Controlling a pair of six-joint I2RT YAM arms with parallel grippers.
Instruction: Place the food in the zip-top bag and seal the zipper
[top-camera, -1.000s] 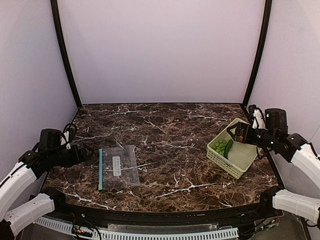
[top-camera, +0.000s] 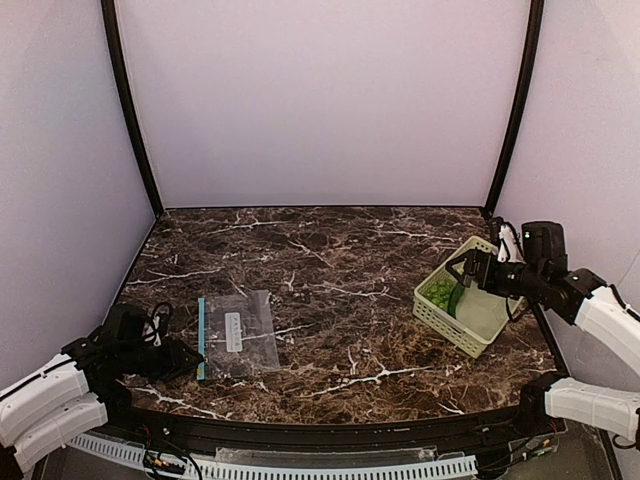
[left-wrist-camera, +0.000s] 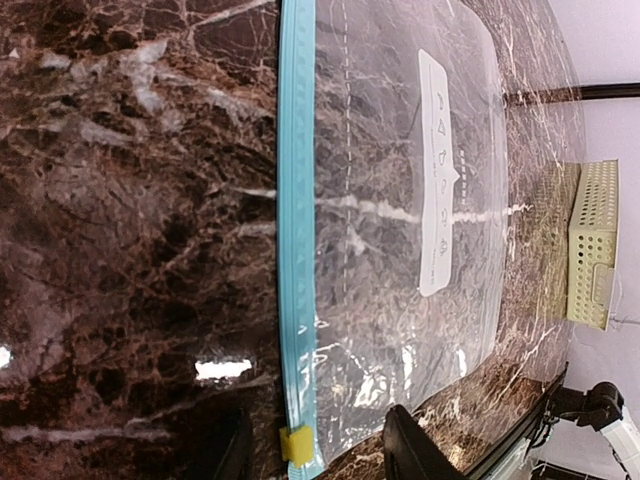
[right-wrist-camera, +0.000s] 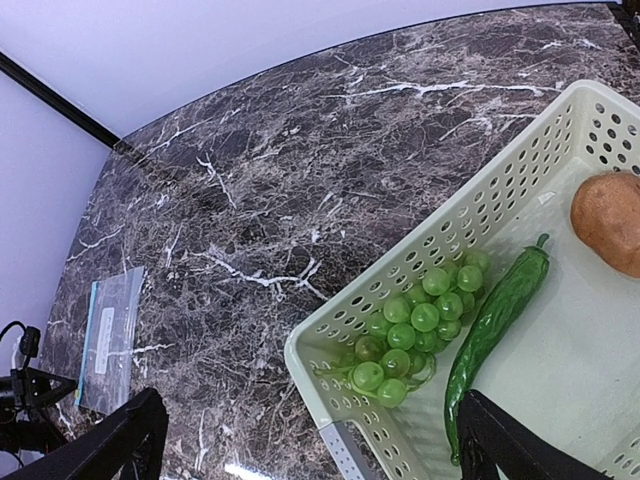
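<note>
The clear zip top bag (top-camera: 240, 335) lies flat on the table at the left, its blue zipper strip (left-wrist-camera: 297, 200) along its left edge. A yellow slider (left-wrist-camera: 297, 443) sits at the near end of that strip. My left gripper is part open, its fingers either side of the slider end, nothing gripped. In the right wrist view, green grapes (right-wrist-camera: 425, 318), a green pepper (right-wrist-camera: 497, 325) and a brown roundish food (right-wrist-camera: 612, 222) lie in the pale basket (right-wrist-camera: 365, 285). My right gripper stands open above the basket, holding nothing.
The basket (top-camera: 450, 331) stands at the table's right side. Bare dark marbled table (top-camera: 330, 270) separates it from the bag. A black rail (top-camera: 330, 432) runs along the front edge.
My left gripper has moved down and toward the front, from beside the bag's upper part to its zipper's near end. The right gripper has shifted slightly over the basket. The bag is unmoved.
</note>
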